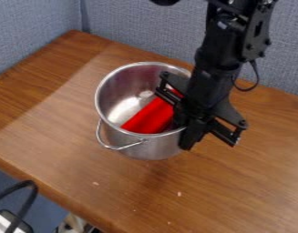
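A steel pot (119, 96) with a wire handle on its near side stands on the wooden table (66, 146). Inside it lies a red object (149, 116). The black gripper (181, 109) is at the pot's right side, reaching over and around the rim beside the red object. Its fingertips are partly hidden against the dark arm and pot, so whether anything is between them cannot be seen.
Grey padded walls border the table at the back. The table is bare to the left and front right. Dark cables and a light object (11, 226) sit off the table's edge at the lower left.
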